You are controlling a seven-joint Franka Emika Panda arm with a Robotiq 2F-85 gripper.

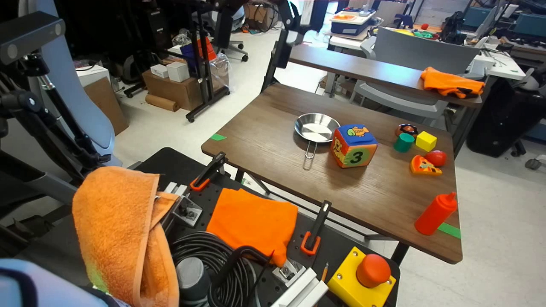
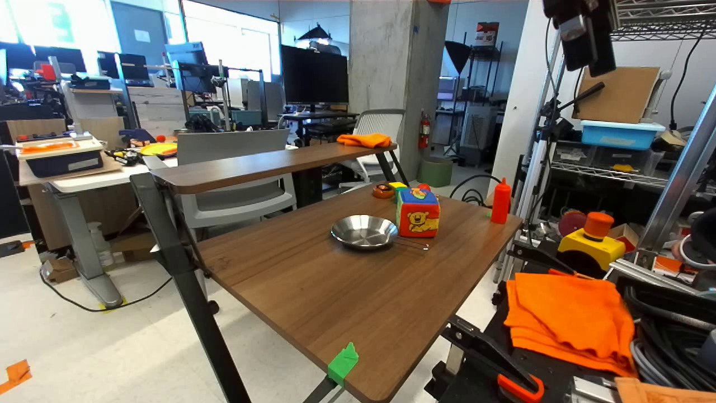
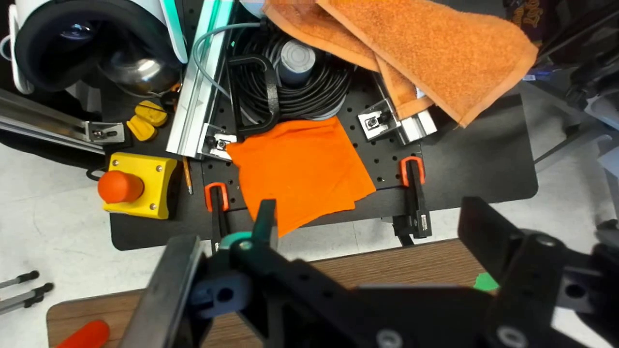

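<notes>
My gripper is open and empty, its two fingers wide apart in the wrist view. In exterior view 1 the gripper [image 1: 251, 51] hangs high at the top of the picture, touching nothing. On the brown table [image 1: 256, 128] stand a steel pan [image 1: 317, 128] with a wire handle and, right beside it, a soft picture cube [image 1: 354, 146]. Toward the right end are a green cup [image 1: 404, 143], a yellow block [image 1: 425, 141], a red ball [image 1: 436, 158], a toy pizza slice [image 1: 425, 166] and a dark round item [image 1: 407, 130]. A red bottle [image 1: 436, 214] stands near the front right corner.
A raised shelf [image 1: 353, 70] with an orange cloth [image 1: 450, 82] runs along the back. The black cart carries clamps [image 1: 317, 227], a folded orange cloth [image 1: 253, 220], coiled cable and a yellow box with a red button [image 1: 364, 279]. The table's left part is bare.
</notes>
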